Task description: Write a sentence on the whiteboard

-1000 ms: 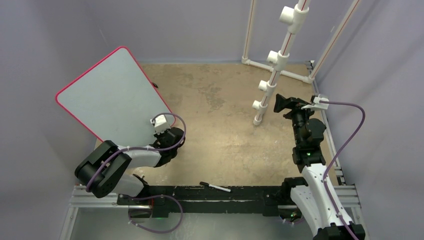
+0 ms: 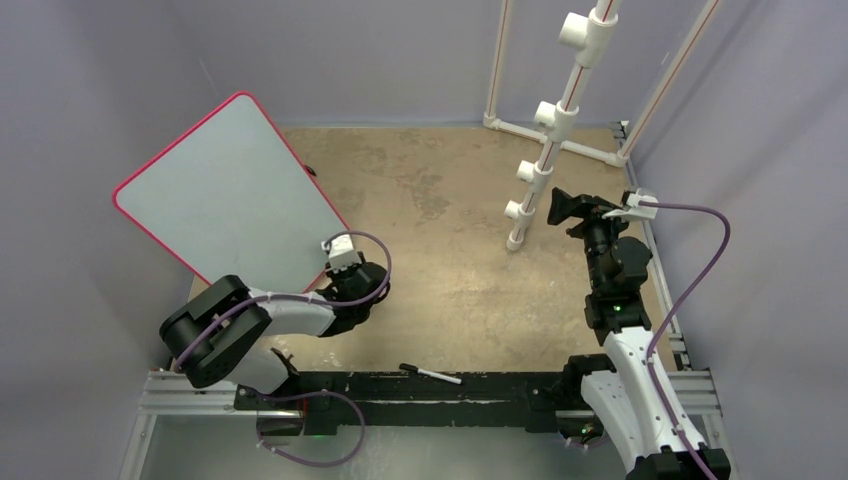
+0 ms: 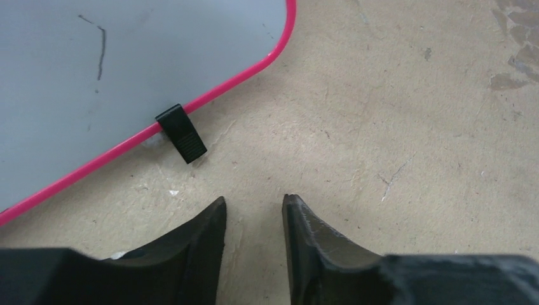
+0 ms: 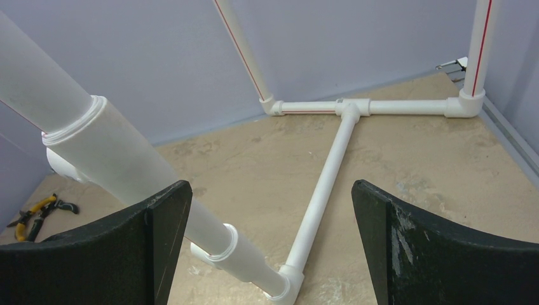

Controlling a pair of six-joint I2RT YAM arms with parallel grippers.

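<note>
The whiteboard [image 2: 230,190], edged in pink-red, leans at the left side of the table. In the left wrist view its lower corner shows, with short dark marks on the surface [image 3: 51,95] and a black clip [image 3: 182,133] on the rim. My left gripper is part open beside this edge, only bare table between its fingers. A white marker with a black cap [image 2: 432,374] lies at the table's front edge, apart from both grippers. On the right side my right gripper stands wide open and empty, facing the white pipes.
A slanted white pipe post with stubs [image 2: 540,170] stands right of centre, close to the right gripper. A pipe frame [image 2: 590,150] joins it at the back. Pliers [image 4: 39,213] lie near the whiteboard. The table's middle is clear.
The left arm has shifted to the right, away from the whiteboard's lower edge. The marker and the right arm are where they were.
</note>
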